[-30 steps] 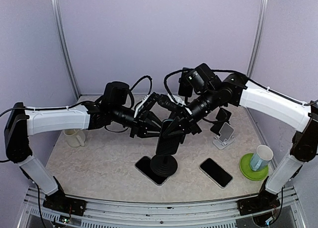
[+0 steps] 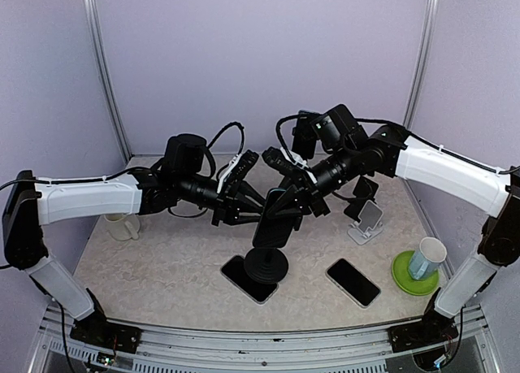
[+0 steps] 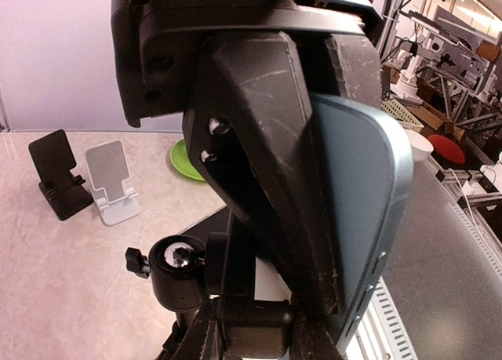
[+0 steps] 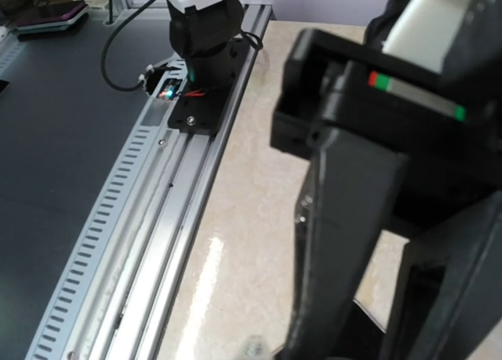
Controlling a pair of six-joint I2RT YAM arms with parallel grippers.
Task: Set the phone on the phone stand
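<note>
At the centre of the top view a phone (image 2: pixel 272 231) stands tilted on a black round-based stand (image 2: pixel 266 266). My right gripper (image 2: pixel 284 202) is shut on the phone, whose blue-grey side (image 3: pixel 365 195) shows beside its fingers in the left wrist view. My left gripper (image 2: pixel 252 210) is right at the phone's left side; its fingertips reach the stand's upper part, and how far they are open is hard to tell. In the right wrist view the phone is mostly hidden.
Phones (image 2: pixel 353 282) lie on the table, one partly under the stand. A mug on a green plate (image 2: pixel 410 283) is at the right, a white mug (image 2: pixel 122 227) at the left. Smaller stands (image 2: pixel 366 233) and a tall black stand (image 2: pixel 303 129) are behind.
My right gripper and the top of the phone have shifted very slightly; the left arm has barely moved.
</note>
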